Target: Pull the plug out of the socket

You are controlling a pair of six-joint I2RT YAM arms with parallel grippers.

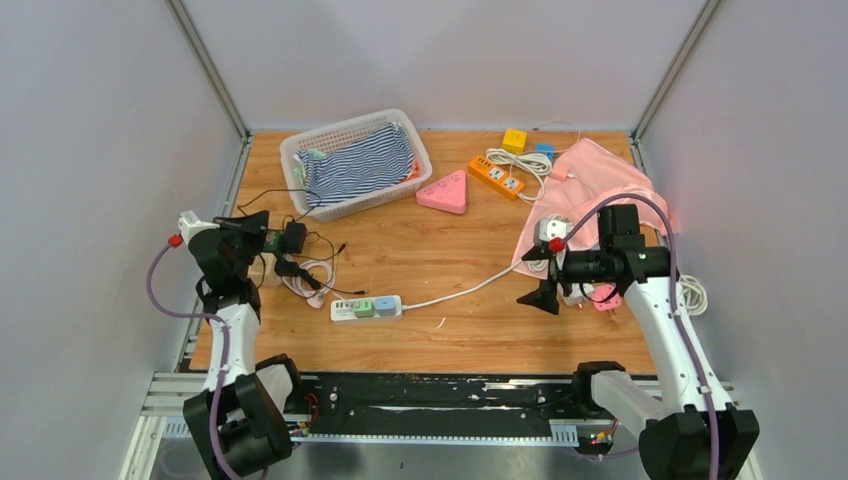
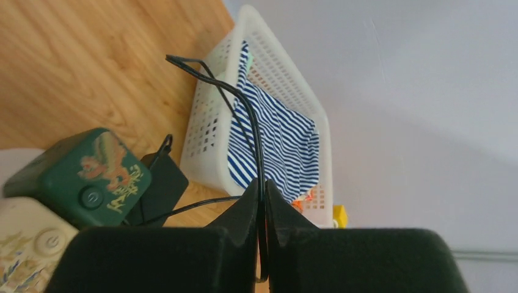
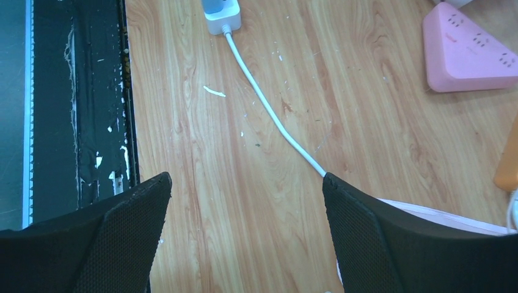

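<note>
A white power strip [image 1: 341, 310] lies at the table's middle front, a green plug [image 1: 364, 309] and a blue plug [image 1: 386, 306] seated in it. Its white cord [image 1: 455, 295] runs right. In the left wrist view a thin black cable [image 2: 259, 152] passes between the fingertips of my left gripper, which are pressed close around it. From above, this gripper is at the table's left side, left of the basket and partly over a dark green box [image 2: 91, 177]. At the right, my right gripper stands open and empty, above the table, well away from the strip.
A white basket [image 1: 350, 208] with striped cloth stands at the back left. Below it lie a black adapter [image 1: 294, 237] and tangled cords. A pink triangular block [image 1: 443, 193], an orange strip [image 1: 496, 179] and pink cloth [image 1: 600, 172] occupy the back right. The table's centre is mostly clear.
</note>
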